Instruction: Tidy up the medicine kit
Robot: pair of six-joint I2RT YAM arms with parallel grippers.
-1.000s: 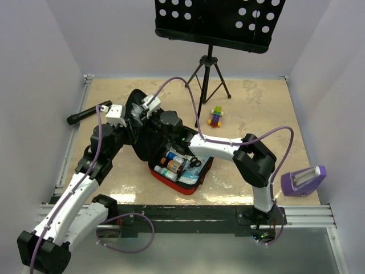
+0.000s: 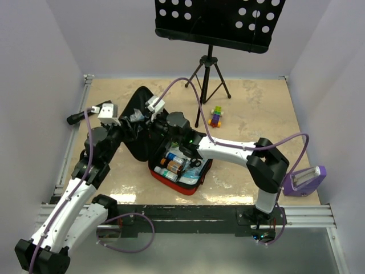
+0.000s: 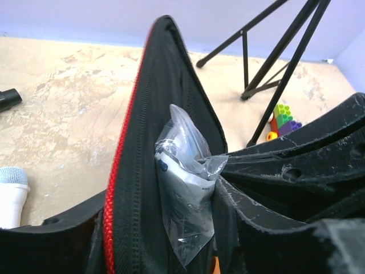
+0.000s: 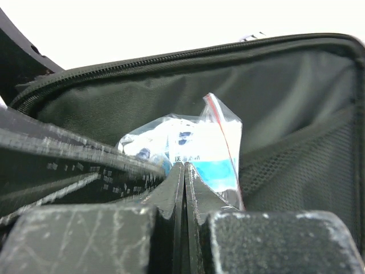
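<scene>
The black lid of the medicine kit stands raised, its red-trimmed edge facing the left wrist camera. My left gripper is open around this edge, one finger on each side. Between its fingers, along the lid's inner face, sits a clear bag with white contents. In the right wrist view, the bag has a red seal strip and is beside a mesh pocket. My right gripper is shut, its tips overlapping the bag's lower part; no fold shows clearly between them. The kit's base holds several bottles and packs.
A black stand is behind the kit, with a toy of coloured blocks near its feet. A black flashlight lies at the left, a purple box at the right. Both grippers work close together at the lid.
My left gripper has shifted left. The right arm has drawn slightly right and toward the front, and its gripper has moved a little with it. The kit's base has not moved.
</scene>
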